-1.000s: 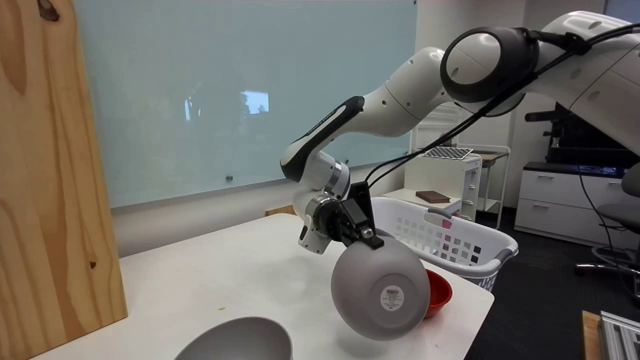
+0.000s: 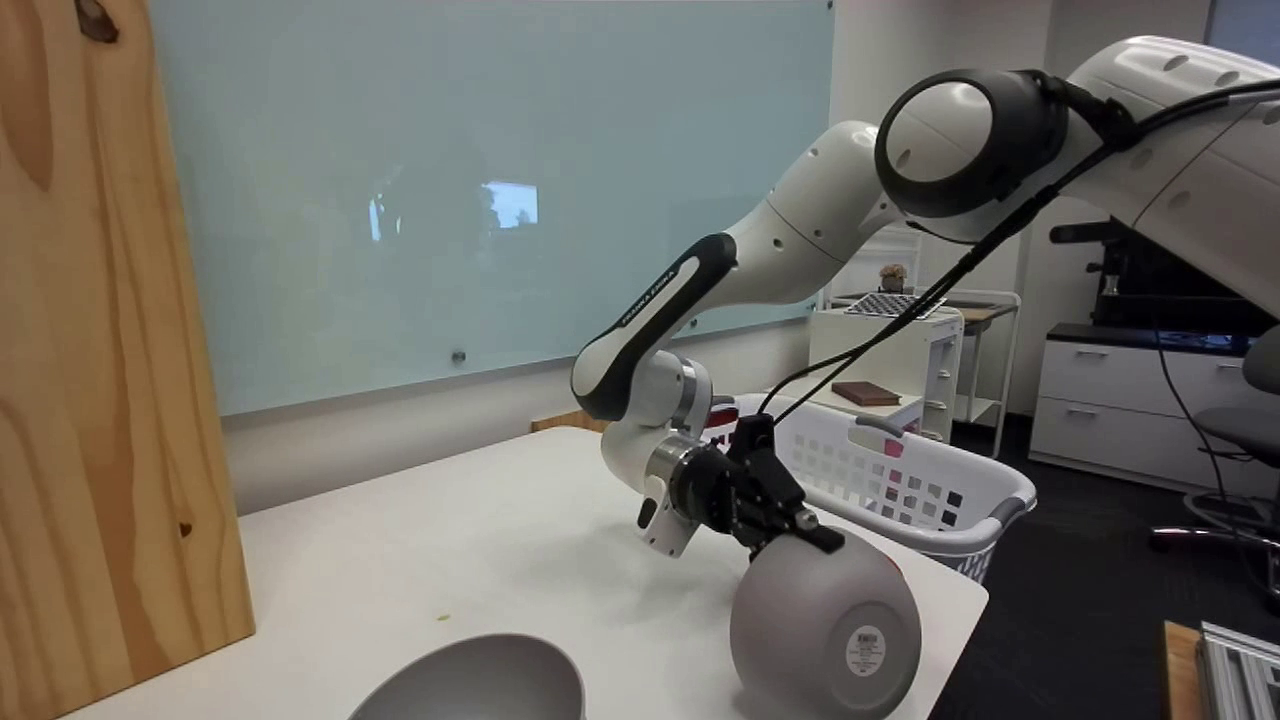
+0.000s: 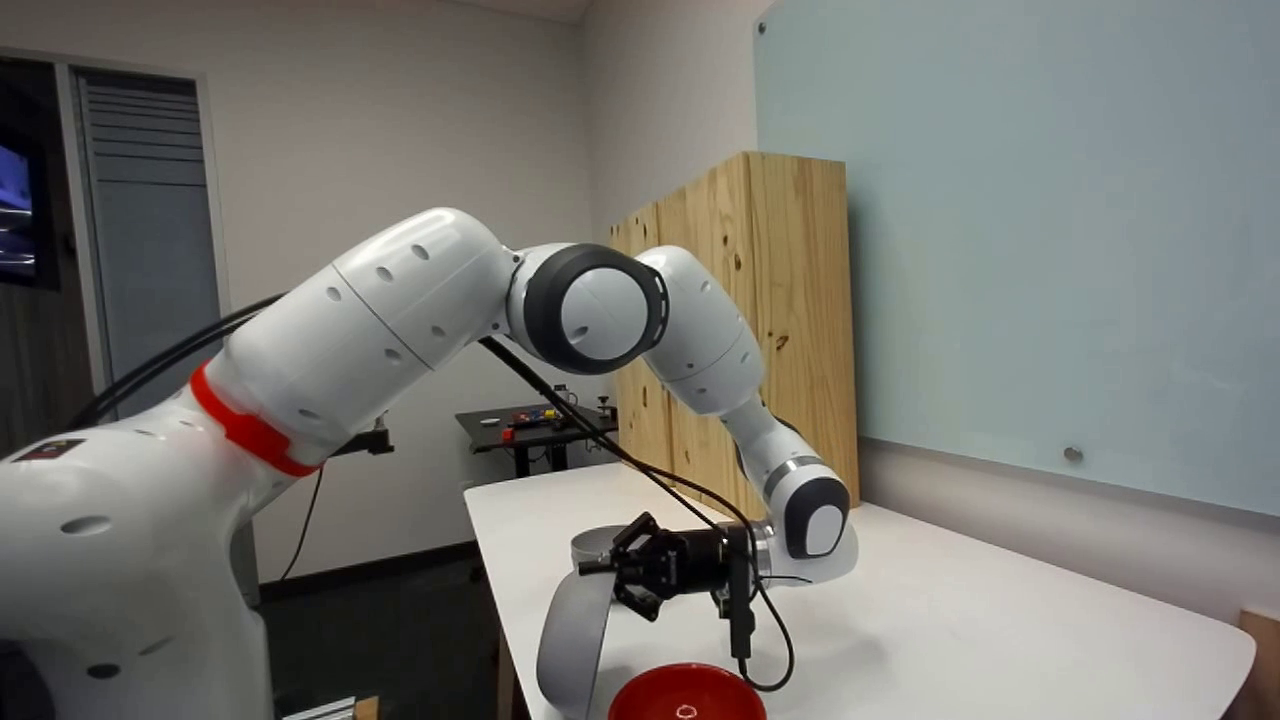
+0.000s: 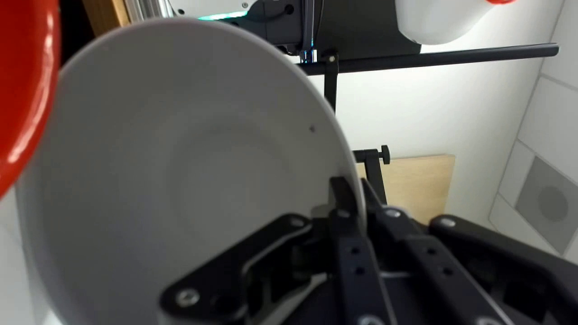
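Tipped onto its side, a grey bowl (image 2: 810,630) hangs by its rim from my gripper, which is shut on it. In the wrist view the hollow inside of this bowl (image 4: 179,141) faces the camera, and the fingers pinch its right edge. Exterior view 2 shows the held bowl (image 3: 571,642) nearly edge-on, low over the table; I cannot tell whether it touches the top. A red bowl (image 3: 686,694) stands close beside it, and its rim fills the left of the wrist view. The second grey bowl (image 2: 486,684) rests on the table, apart from the gripper.
A white laundry basket (image 2: 912,480) stands beyond the table's far edge. The tall wooden panel (image 2: 108,360) borders the table on the left in exterior view 1. The white table (image 2: 432,528) is mostly clear in its middle.
The gripper and held grey bowl have moved right and lower in exterior view 1, and the bowl has tilted further. It now hides nearly all of the red bowl there.
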